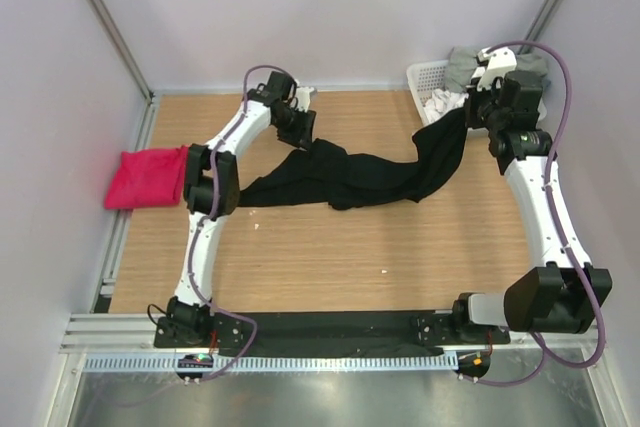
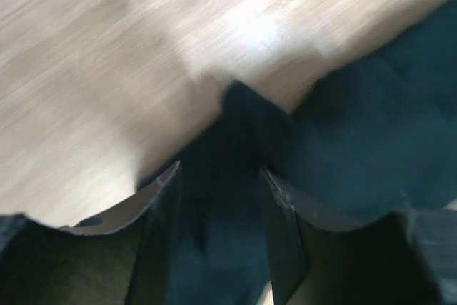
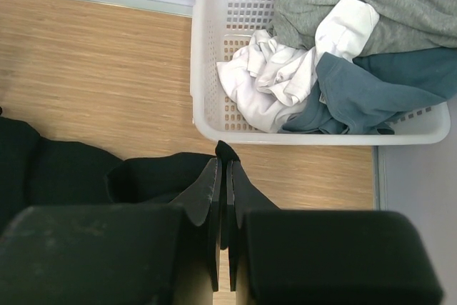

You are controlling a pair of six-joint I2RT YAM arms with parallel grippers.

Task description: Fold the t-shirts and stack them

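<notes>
A black T-shirt [image 1: 360, 179] lies spread and rumpled across the middle of the table, its right end lifted toward the basket. My right gripper [image 1: 470, 107] is shut on that raised end; a small tip of black cloth sticks up between its fingers in the right wrist view. My left gripper [image 1: 300, 132] is open over the shirt's left part, near its upper edge. The left wrist view is blurred, with dark cloth under and between the open fingers. A folded red cloth [image 1: 140, 177] lies at the far left.
A white basket [image 3: 202, 69] at the back right holds grey [image 3: 393, 12], white [image 3: 250, 83] and dark teal [image 3: 364, 91] garments. The front of the wooden table [image 1: 380, 257] is bare. Walls border the workspace.
</notes>
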